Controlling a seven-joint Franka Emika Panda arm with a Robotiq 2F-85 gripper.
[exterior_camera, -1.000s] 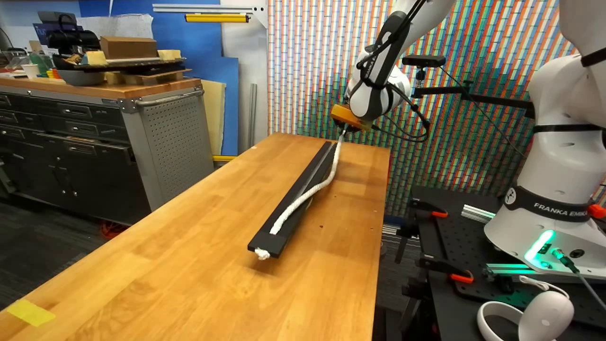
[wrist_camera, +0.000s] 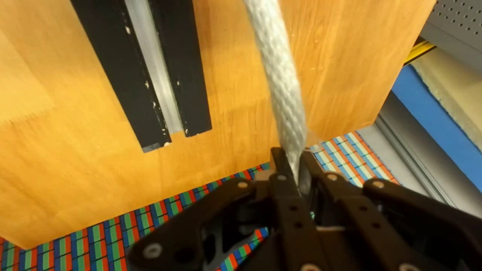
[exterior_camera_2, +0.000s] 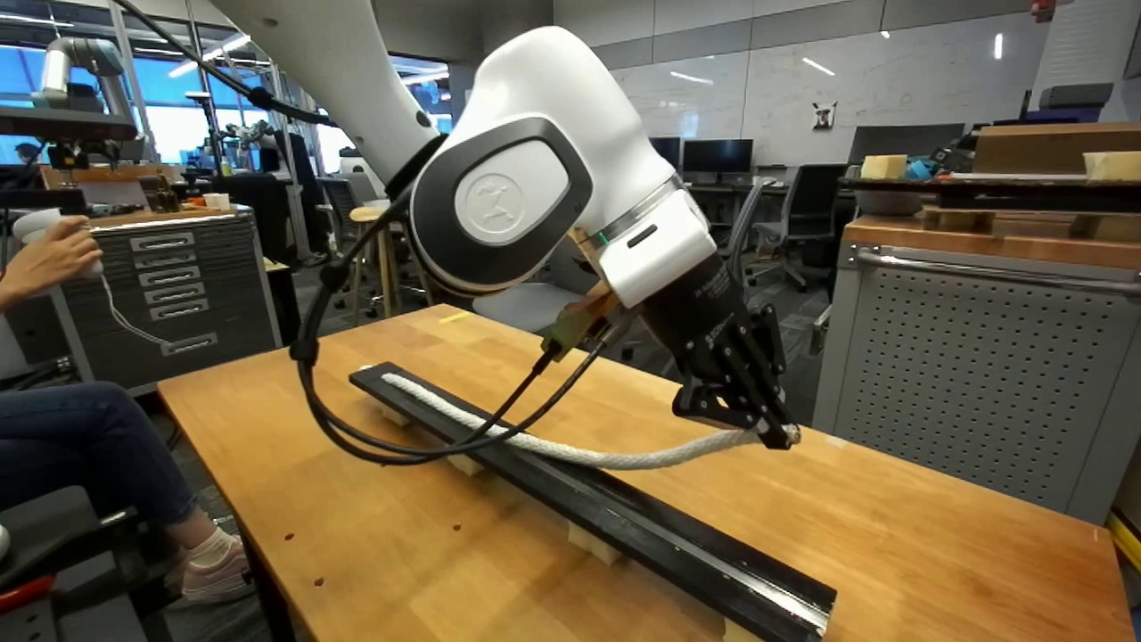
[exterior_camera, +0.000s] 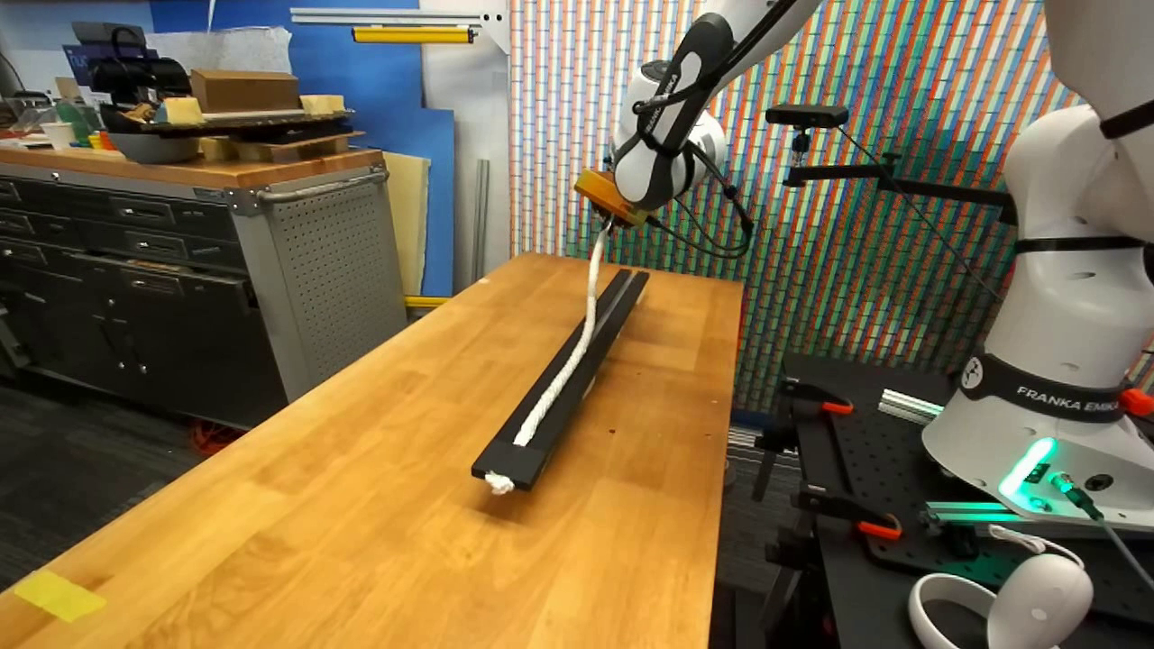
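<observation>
A white rope [exterior_camera: 552,398] runs lengthwise over a long black grooved rail [exterior_camera_2: 642,526]. Its near end pokes out from under the rail's end piece in exterior view 1. The other end rises to my gripper [exterior_camera_2: 776,437], which is shut on it above the table, with a short tip showing past the fingers. In the wrist view the rope [wrist_camera: 283,86] comes down between the fingers, off to the right of the rail's groove. From mid-length to its far end, the groove [wrist_camera: 156,67] is bare and the rope hangs clear of it.
The rail rests on small wooden blocks [exterior_camera_2: 591,542] on the wooden table [exterior_camera: 368,465]. A grey workbench [exterior_camera: 325,270] stands beyond the table's left side. A patterned wall [exterior_camera: 563,119] is close behind the far edge. A seated person [exterior_camera_2: 96,460] is beside the table.
My gripper has moved left and slightly up in exterior view 1, carrying the rope end. The rope's middle has swung from the rail's right edge to above its left part.
</observation>
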